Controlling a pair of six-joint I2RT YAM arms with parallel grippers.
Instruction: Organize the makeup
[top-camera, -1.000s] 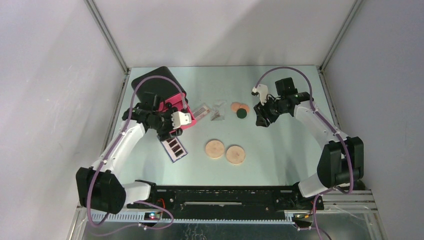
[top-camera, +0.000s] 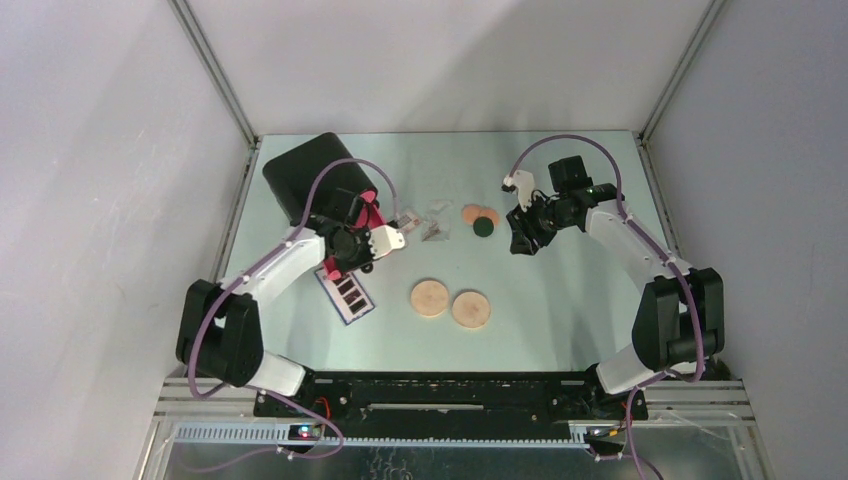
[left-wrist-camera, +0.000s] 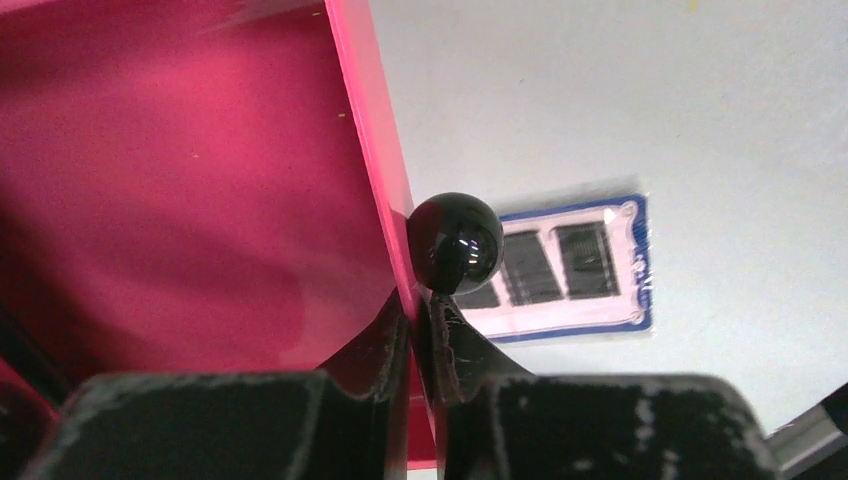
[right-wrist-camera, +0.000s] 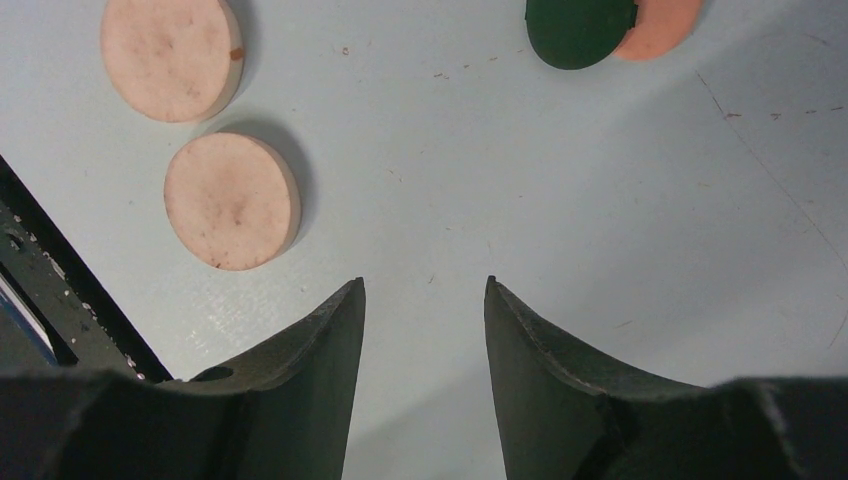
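A black box stands at the back left with a pink drawer pulled out from it. My left gripper is shut on the drawer's thin front wall, just beside its glossy black knob. In the left wrist view, the part of the drawer that shows is bare. An eyeshadow palette lies on the table by the drawer's front. Two round pale pads lie mid-table, with smaller orange pads and a dark green pad farther back. Over bare table, my right gripper is open and empty.
Right of the drawer, a second palette is partly covered by the left arm. A clear packet lies just beyond it. The table's right side and front middle are free.
My left gripper has moved right and toward the front, with the drawer standing farther out of the box. More of the second palette is covered now. The right arm looks unmoved.
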